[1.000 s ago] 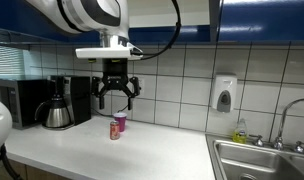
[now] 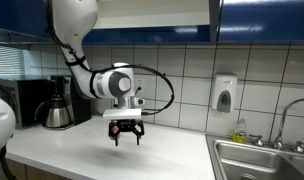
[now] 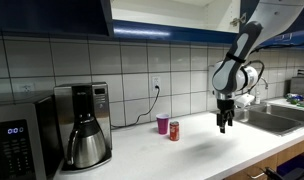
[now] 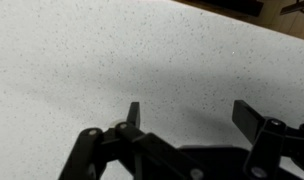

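Observation:
My gripper (image 2: 128, 142) stands open, pointing down low over the white counter (image 2: 172, 155). In the wrist view the gripper has its two fingers wide apart, and only bare speckled counter shows between them. A red-labelled can (image 3: 174, 131) and a purple cup (image 3: 163, 124) stand upright beside each other near the back wall. In exterior view 2 the gripper (image 3: 226, 125) is to the right of both, touching neither. The arm partly covers the can (image 2: 114, 129) in exterior view 1.
A coffee maker with a steel carafe (image 3: 89, 144) and a microwave (image 3: 18, 138) occupy the counter's left end. At the right are a sink (image 2: 254, 158), its faucet (image 2: 282, 125) and a soap bottle (image 2: 240, 131). The front middle counter is clear.
The arm has come down from high above the counter to just over it, with the gripper still apart from the can and cup. Those two stay where they were.

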